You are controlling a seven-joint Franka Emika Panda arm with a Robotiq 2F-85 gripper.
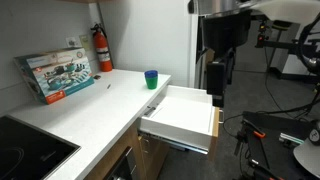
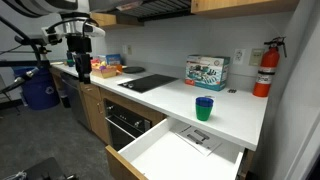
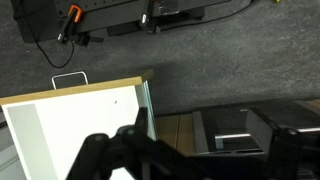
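Note:
A drawer stands pulled out beneath the counter, its white inside (image 1: 185, 112) bare over most of its floor. In exterior view 2, pale flat items (image 2: 199, 139) lie in the drawer close to the counter. The wrist view shows part of the drawer (image 3: 85, 125) at lower left, with its wooden front edge. A green cup with a blue rim (image 2: 204, 111) rests upright on the counter near the drawer. My gripper is open, its fingers wide apart over dark floor, nothing between them. In exterior view 1 the gripper (image 1: 215, 78) hangs high in front of the camera.
The white counter (image 1: 110, 98) carries a boxed set (image 2: 207, 72) against the wall, a red fire extinguisher (image 2: 266, 68) and a black cooktop (image 2: 153, 83). Wooden cabinets hang above. Cables and a dark stand (image 3: 150, 15) lie at the wrist view's top. Much of the counter is clear.

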